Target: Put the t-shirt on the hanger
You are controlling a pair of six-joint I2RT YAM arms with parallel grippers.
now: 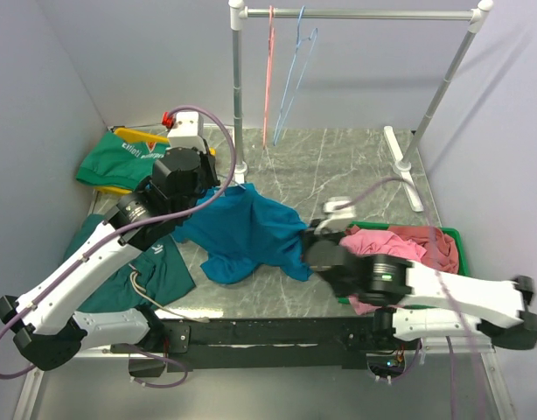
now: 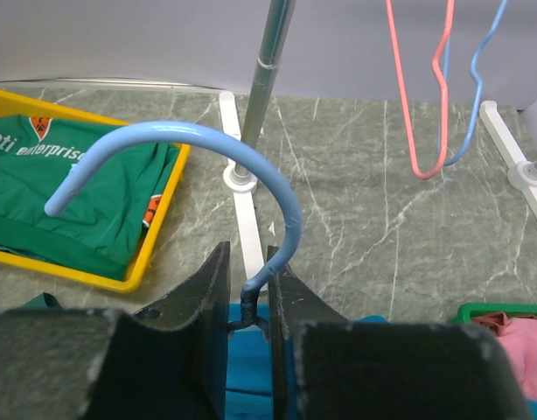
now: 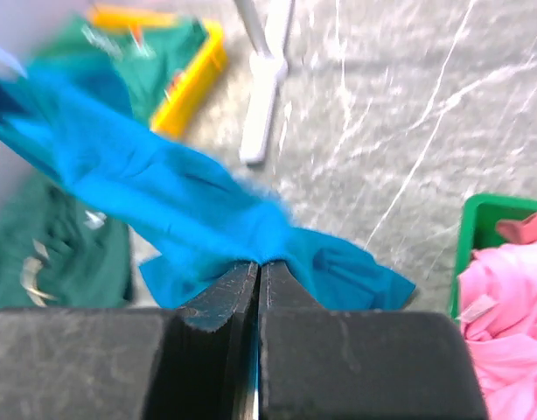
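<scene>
My left gripper is shut on a blue hanger (image 2: 282,197) just below its curved hook. The blue t-shirt (image 1: 242,229) hangs below that gripper in the top view. My right gripper is shut at the t-shirt's right part, with a fold of blue cloth (image 3: 194,197) running into its fingertips. In the right wrist view this fold stretches towards the upper left. Blue cloth also shows behind my left fingers (image 2: 218,324). How the hanger's arms sit inside the shirt is hidden.
A metal rack (image 1: 356,15) carries a pink hanger (image 1: 269,79) and another blue hanger (image 1: 290,83). Green clothing lies in a yellow tray (image 2: 146,254) at left. Pink clothes fill a green basket (image 1: 462,254) at right. Marble floor is free beneath the rack.
</scene>
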